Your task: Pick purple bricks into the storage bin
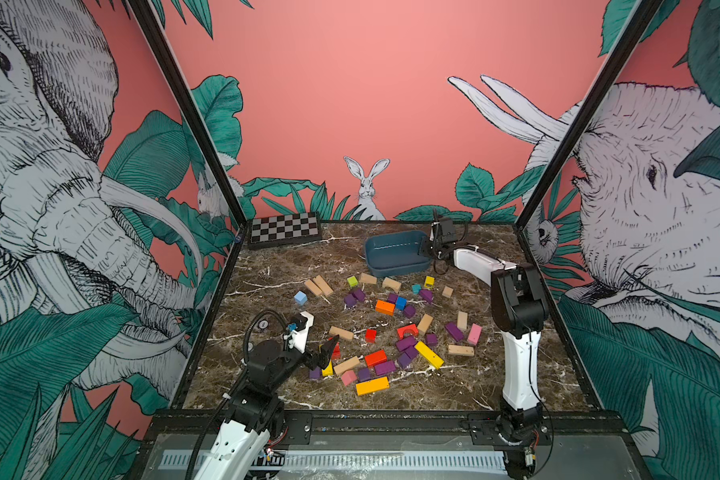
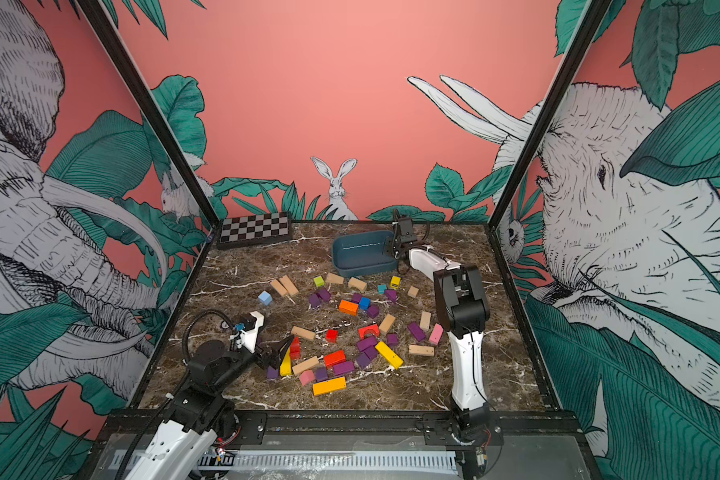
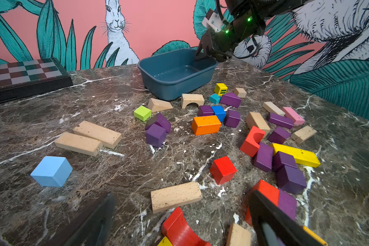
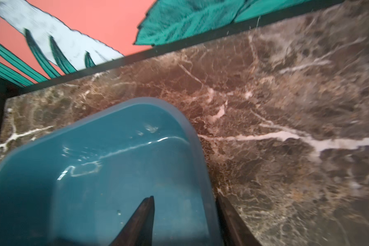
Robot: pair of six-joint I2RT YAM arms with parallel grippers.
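The blue storage bin stands at the back of the table and looks empty in the right wrist view. My right gripper is part open over its right wall: one finger hangs on the inner side, the other lies close along the outside of the rim. No brick is between them. Purple bricks lie scattered, among them a pair left of centre, a long one at right and a cluster nearer me. My left gripper is open and empty above the near bricks.
Red, yellow, orange, blue, pink and wooden bricks mix with the purple ones, including an orange block and a yellow bar. A checkered board sits at back left. Bare table lies right of the bin.
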